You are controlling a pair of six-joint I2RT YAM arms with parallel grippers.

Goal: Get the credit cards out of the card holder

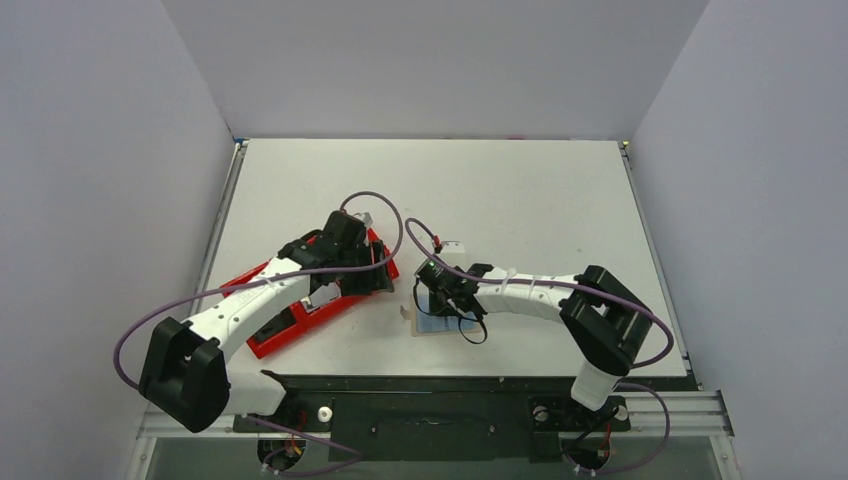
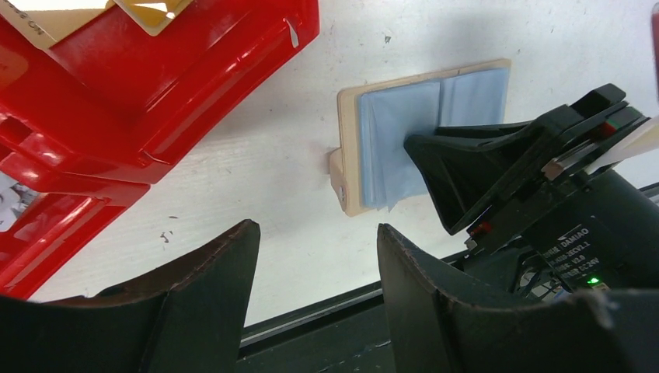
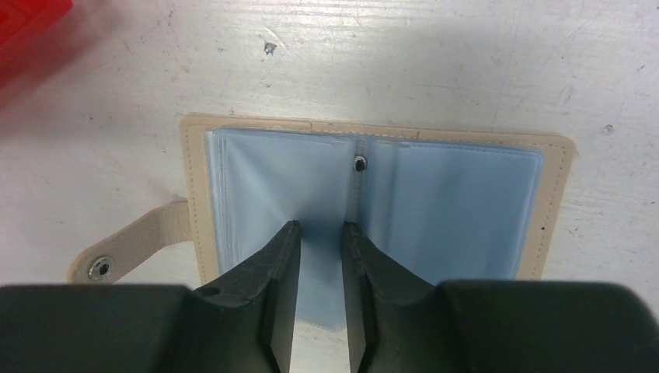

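Observation:
The card holder (image 3: 451, 210) lies unfolded on the table, with a tan border and bluish clear sleeves. Its tan snap strap (image 3: 148, 233) sticks out on the left. No separate credit card can be made out. My right gripper is over the left sleeves, its fingers (image 3: 284, 260) parted by a narrow gap through which the sleeve shows. In the left wrist view, those fingertips (image 2: 420, 151) seem to touch the sleeve; whether any film is caught between them is unclear. My left gripper is open and empty, up and left of the holder.
A red tray (image 2: 210, 101) with compartments stands to the left, partly beneath my left arm, holding several things. Bare white table (image 1: 520, 200) extends behind the holder. The table's front edge runs close below it.

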